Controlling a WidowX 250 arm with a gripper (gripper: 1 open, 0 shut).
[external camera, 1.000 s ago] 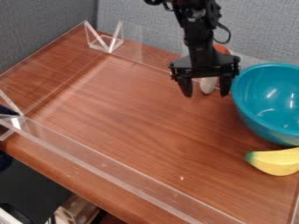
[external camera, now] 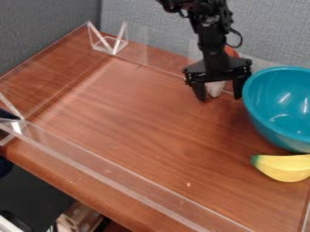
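Note:
My black gripper [external camera: 218, 91] is open and lowered near the back of the wooden table [external camera: 145, 136], just left of the blue bowl [external camera: 278, 109]. Behind its fingers is a small white object [external camera: 215, 88] with some red above it, partly hidden; I cannot tell if it sits between the fingertips. A yellow banana [external camera: 284, 168] lies in front of the bowl at the right.
Clear plastic edging runs along the table's back, left and front, with clear brackets [external camera: 97, 43] at the back left corner. The middle and left of the table are clear. A grey padded wall stands behind.
My gripper has shifted slightly to the right over the last second. The bowl has shifted slightly to the right, and the banana slightly to the left.

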